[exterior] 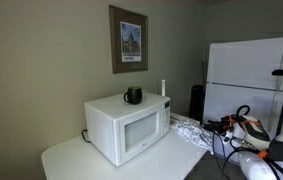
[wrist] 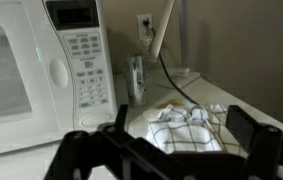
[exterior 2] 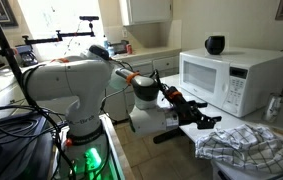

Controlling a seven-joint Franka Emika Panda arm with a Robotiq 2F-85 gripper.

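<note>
My gripper is open, its two dark fingers wide apart at the bottom of the wrist view with nothing held between them. Beyond the fingers lies a crumpled white checked cloth [wrist: 181, 132] on the white counter. Exterior view 2 shows the gripper [exterior 2: 209, 122] over the counter's near side, close to the cloth [exterior 2: 249, 145] and apart from the microwave. The white microwave [exterior 2: 219, 82] has its door closed. On top of it stands a black mug [exterior 2: 215, 44].
A shiny upright container [wrist: 136, 80] stands beside the microwave's control panel, near the wall outlet [wrist: 145, 25]. A dark cord runs along the wall behind the cloth. Left of the microwave, the counter [exterior: 66, 157] is bare. A white fridge [exterior: 246, 75] is behind the arm.
</note>
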